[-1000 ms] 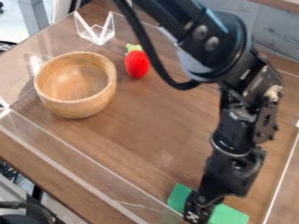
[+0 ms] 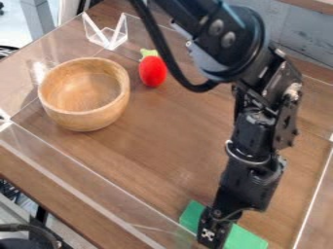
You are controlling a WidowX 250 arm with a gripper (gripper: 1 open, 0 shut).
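The black arm reaches down from the top right to my gripper [image 2: 216, 233], whose tips are low over a green rectangular block [image 2: 244, 239] at the bottom of the camera view, covering part of it. Whether the tips touch or hold the block, and how far they are open, I can't make out.
A wooden bowl [image 2: 84, 112] sits at the left. A red toy vegetable [image 2: 152, 70] with a green top lies at the back, near a clear plastic stand. The middle of the wooden table is clear; clear strips run along its edges.
Compared with about a second ago, my gripper has shifted a little left and up. The green block has shifted a little left too.
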